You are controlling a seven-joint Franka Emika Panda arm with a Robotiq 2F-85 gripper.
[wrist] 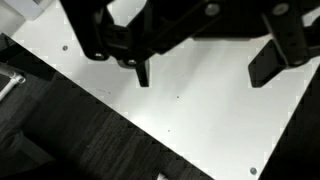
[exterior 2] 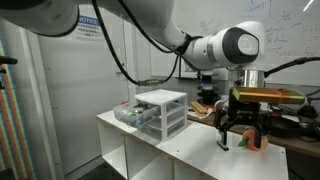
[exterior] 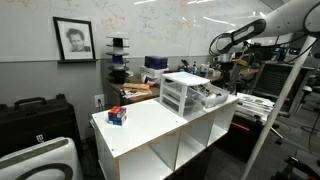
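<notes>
My gripper is open, its dark fingers point(wrist: 142, 74) wide apart over a bare white surface point(wrist: 185, 95) in the wrist view. Nothing lies between them. In exterior view 2 the gripper point(exterior 2: 241, 146) points down at the right of the white shelf top point(exterior 2: 195, 150). Behind its fingers an orange item point(exterior 2: 262, 142) partly shows; I cannot tell what it is. A small red-and-blue box point(exterior: 117, 115) sits at the left end of the shelf top in exterior view 1.
A white drawer unit point(exterior 2: 162, 114) stands on the shelf, with a clear bin point(exterior 2: 130, 112) of mixed items beside it. Much of the shelf top is clear. Cluttered surfaces run along the whiteboard wall.
</notes>
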